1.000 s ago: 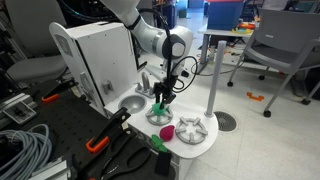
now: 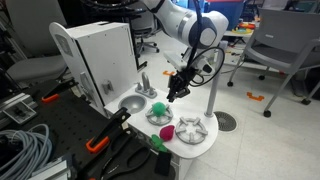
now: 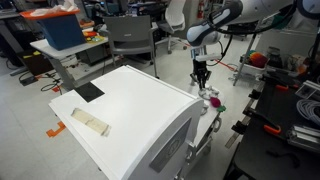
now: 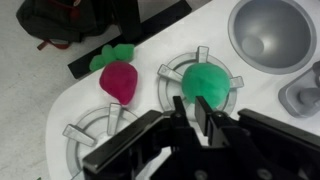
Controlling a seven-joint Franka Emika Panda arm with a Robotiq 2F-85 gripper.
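Observation:
A green round object [image 4: 205, 83] rests on one burner grate [image 4: 172, 97] in the wrist view. My gripper hovers over its near edge, with a narrow gap and nothing held between its fingers. Exterior view 1 shows the gripper [image 2: 174, 97] above and to the right of the green object [image 2: 158, 108], apart from it. A dark pink object with a green leafy top [image 4: 119, 82] lies on the white surface, between the two burners and the edge.
The second burner [image 4: 92, 128] is empty. A round metal sink [image 4: 272, 30] with a faucet [image 4: 301, 98] lies on the other side. In exterior view 1, a white cabinet [image 2: 105, 65] stands left of the sink and a pale post [image 2: 217, 75] stands to the right.
My gripper closed its fingers over the burner grate but did not catch the green round object. My gripper has moved up and to the right, away from the green object, which stays on the burner. The pink object has not moved.

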